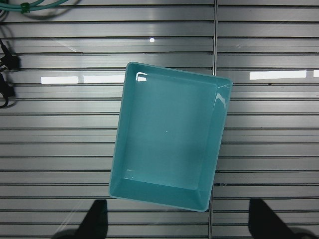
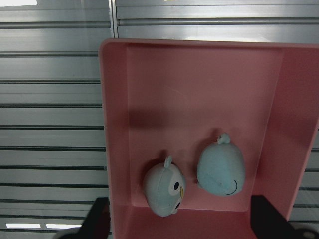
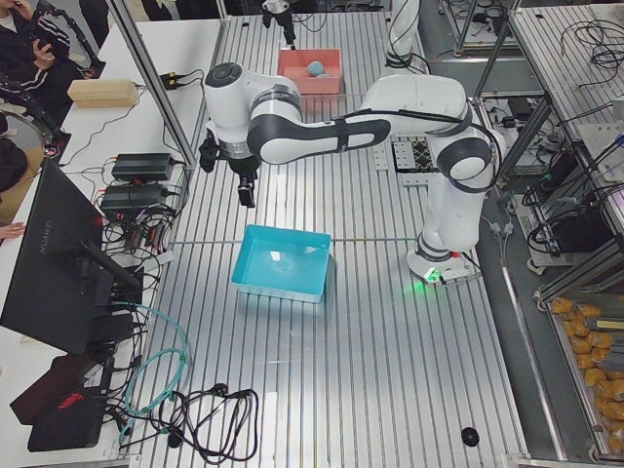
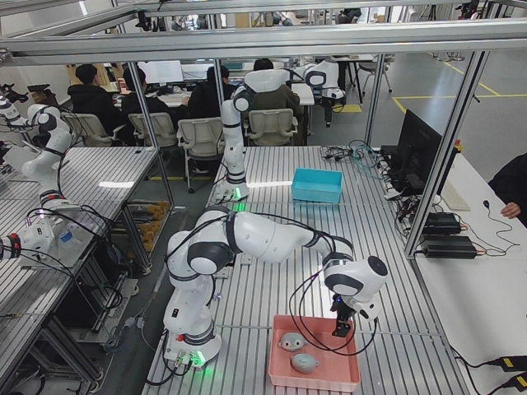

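An empty teal tray point(image 1: 169, 139) lies on the slatted metal table. My left gripper hangs above it, fingers wide apart with nothing between them. In the right wrist view a pink bin point(image 2: 204, 79) holds two pale blue-grey plush toys, one with an eyed face point(image 2: 162, 189) and a rounder one point(image 2: 220, 169) with a stitched curve. My right gripper is open over the bin's near part, its fingertips apart and neither toy held.
A monitor point(image 3: 49, 263) and power boxes line the desk beside the table. Cable coils point(image 3: 224, 419) lie on the table near one corner. The table between the tray and the bin is clear.
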